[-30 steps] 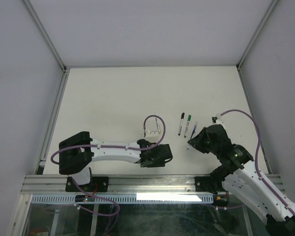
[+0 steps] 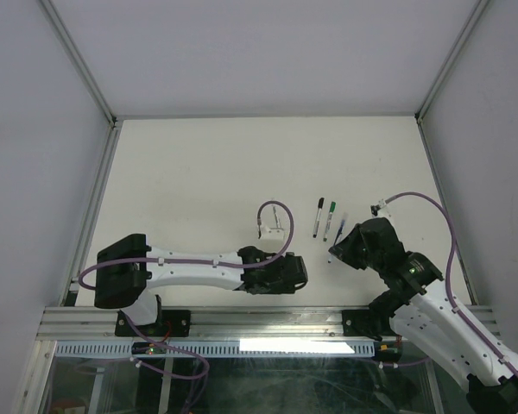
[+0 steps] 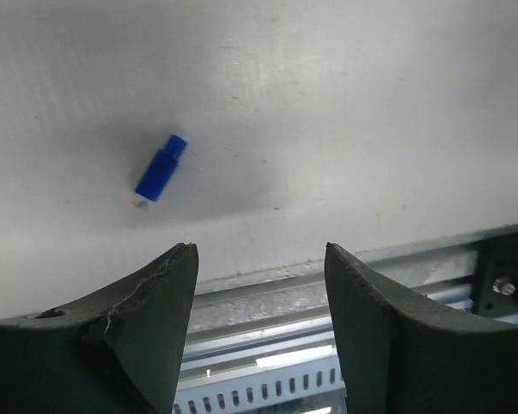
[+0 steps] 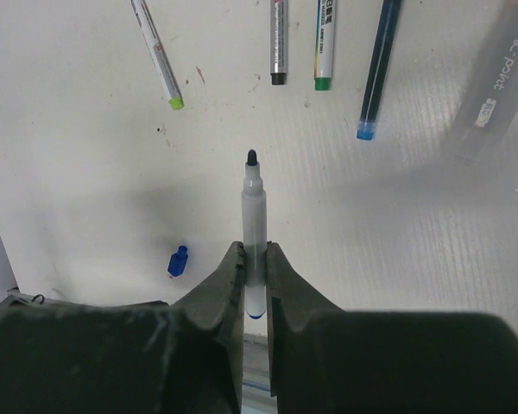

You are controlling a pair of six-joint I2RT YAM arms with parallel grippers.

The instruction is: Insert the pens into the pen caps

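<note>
My right gripper is shut on a white pen [image 4: 254,216] with its dark tip uncapped, held upward in the wrist view. A small blue cap lies on the table below my open left gripper; it also shows beside the held pen in the right wrist view [image 4: 178,260]. Other pens lie farther back: a black one [image 4: 278,43], a green one [image 4: 324,47], a dark blue one [image 4: 376,69] and a white one with a light-green end [image 4: 156,52].
The table [image 2: 181,172] is clear at the back and left. Its metal front rail [image 3: 268,302] runs just beyond the blue cap.
The left arm has shifted slightly right and toward the front edge over the last second. The right arm has stayed about still.
</note>
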